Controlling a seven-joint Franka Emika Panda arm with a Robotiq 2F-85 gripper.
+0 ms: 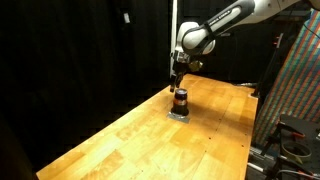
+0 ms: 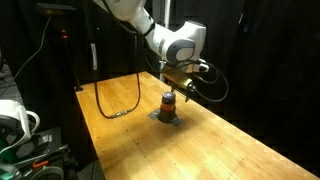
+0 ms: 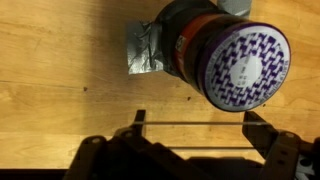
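A short cylinder (image 3: 245,65) with a patterned lid, reddish-brown sides and a dark base stands upright on the wooden table, as seen from above in the wrist view. In exterior view 1 the same cylinder (image 1: 181,96) is near the table's far part, just below the gripper. Silver tape (image 3: 145,48) lies at its base. My gripper is open, its two dark fingers wide apart with bare table visible between them. Thin lines run across from one finger to the other. In exterior view 2 the cylinder (image 2: 168,104) stands just below and beside the gripper.
The wooden table (image 1: 120,150) is bare to the front and left. A cable (image 2: 135,108) hangs from the arm beside the cylinder in exterior view 2. Black curtains stand behind the table. A dark stand (image 1: 293,140) with cables is off the table's right side.
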